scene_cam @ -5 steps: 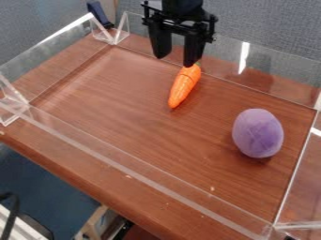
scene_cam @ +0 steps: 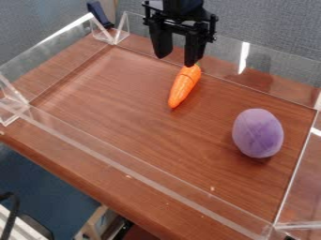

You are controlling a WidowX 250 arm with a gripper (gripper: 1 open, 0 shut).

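Note:
A black gripper (scene_cam: 175,52) hangs at the top centre of the camera view, its two fingers apart, with nothing seen between them. Just below it, an orange carrot (scene_cam: 185,86) lies on the wooden board, its upper end close to the right finger; whether they touch I cannot tell. A purple egg-shaped object (scene_cam: 257,133) rests on the board to the right.
Clear plastic walls (scene_cam: 150,172) border the wooden board (scene_cam: 100,112) on its sides. The left and front of the board are free. A dark blue object (scene_cam: 99,13) stands beyond the back left corner.

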